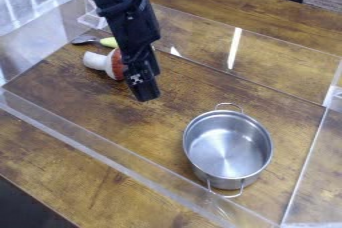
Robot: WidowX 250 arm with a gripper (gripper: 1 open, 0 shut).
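My black gripper (142,84) hangs open above the wooden surface at the upper left of the camera view, apart from the pot, with nothing visible between its fingers. Partly behind it lies a white cylindrical object (98,60) with a reddish part, and beyond that a small yellow-green item (107,42) with a dark end. A steel pot (227,147) with two wire handles stands at the lower right.
Clear plastic walls surround the work area, with the near edge (160,172) running diagonally across the lower left. The middle and upper right of the wooden surface are bare.
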